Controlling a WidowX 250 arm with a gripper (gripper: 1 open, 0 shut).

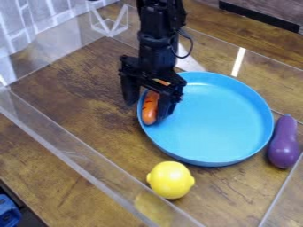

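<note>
My black gripper (151, 96) reaches down from the top centre over the left part of a blue plate (213, 124). Its fingers are open, standing either side of an orange carrot (151, 110) that lies at the plate's left rim; the gripper partly covers the carrot. Whether the fingers touch it I cannot tell.
A yellow lemon-like object (171, 181) lies on the wooden table (71, 133) below the plate, and a purple eggplant (283, 144) to its right. A blue object (6, 213) shows at the lower left corner. The table's left part is otherwise clear.
</note>
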